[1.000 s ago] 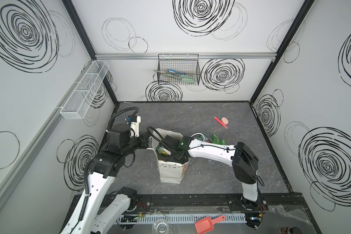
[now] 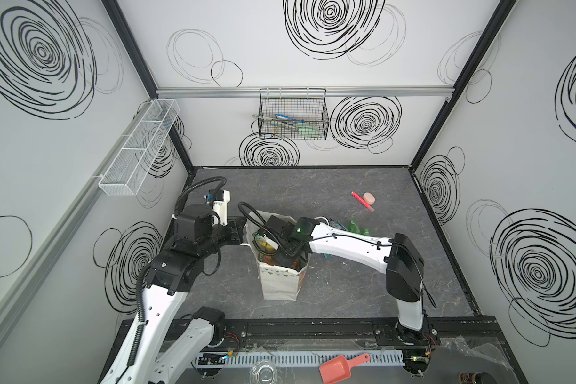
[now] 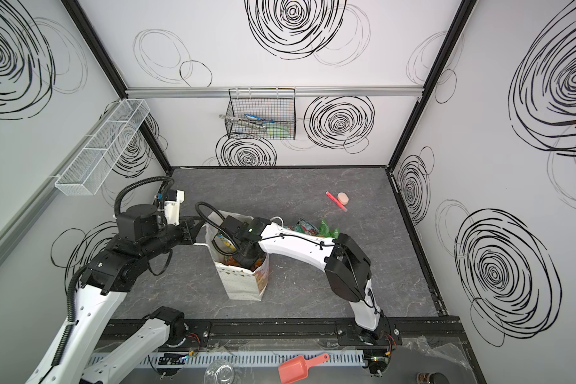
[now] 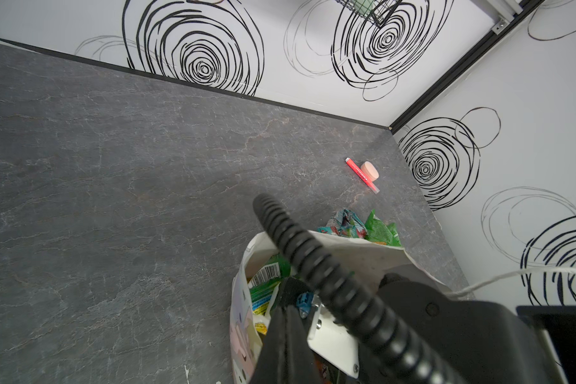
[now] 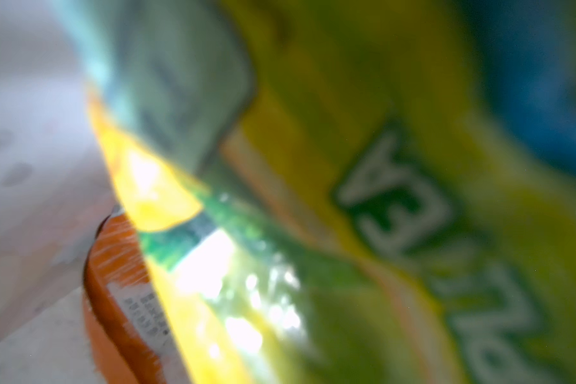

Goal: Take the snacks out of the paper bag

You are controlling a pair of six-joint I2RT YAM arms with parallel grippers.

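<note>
A white paper bag point(image 2: 278, 284) point(image 3: 240, 284) stands mid-table with yellow, green and orange snack packs inside. My right gripper is down inside its mouth, hidden by the arm's wrist; the right wrist view is filled by a blurred yellow-green pack point(image 5: 390, 288) beside an orange pack point(image 5: 118, 262), and no fingers show. My left gripper point(image 2: 235, 233) hangs just left of the bag's rim; its finger state is hard to tell. Green and colourful packets point(image 4: 380, 230) point(image 3: 324, 229) lie on the table behind and right of the bag.
A red marker point(image 2: 362, 201) and pink round item point(image 2: 368, 197) lie at the back right. A wire basket point(image 2: 293, 121) hangs on the back wall, a white rack point(image 2: 134, 150) on the left. The back table is mostly clear.
My right arm has shifted slightly within the bag, and more orange packaging now shows in its mouth. The left arm has not visibly moved.
</note>
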